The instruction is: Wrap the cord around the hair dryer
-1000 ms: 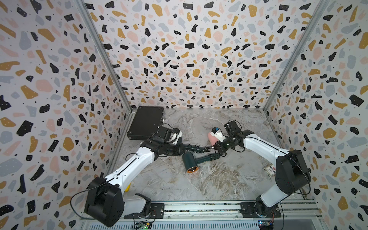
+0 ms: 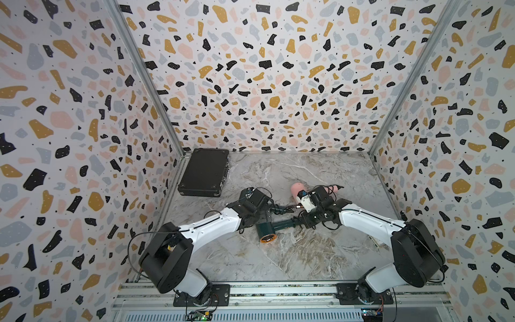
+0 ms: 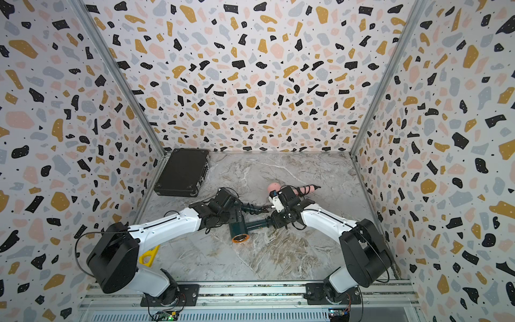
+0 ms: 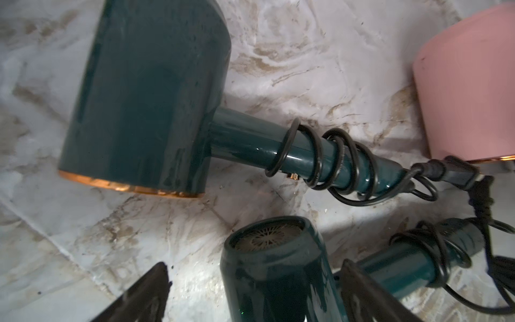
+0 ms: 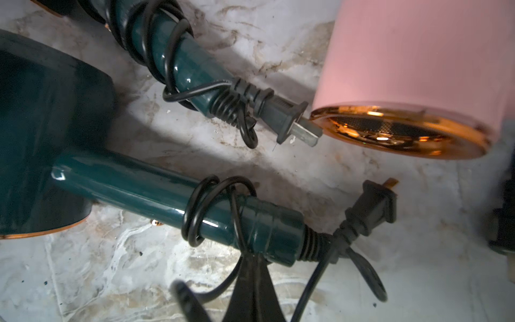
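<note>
In the right wrist view, the front green hair dryer's handle (image 5: 134, 179) lies on the marble table with a black cord (image 5: 201, 206) looped around it near its end. Just at the handle's lower edge, my right gripper is shut, its tips touching or close to a strand of cord; whether any cord sits between them cannot be seen. The cord's plug (image 5: 372, 206) points up and right beyond the handle. In the left wrist view, my left gripper is open, its fingers on either side of this dryer's body (image 4: 273, 268).
Behind lies a second green dryer (image 4: 150, 91), its handle wrapped in several cord coils (image 4: 327, 161). A pink dryer (image 5: 407, 59) lies to the right, close to that one's plug (image 5: 281, 112). A black case (image 2: 205, 171) stands at the back left. Clear table lies in front.
My left arm has moved right, over the front dryer's body. The right gripper has shifted slightly down and to the front, closer to that dryer's handle. The dryers look unmoved.
</note>
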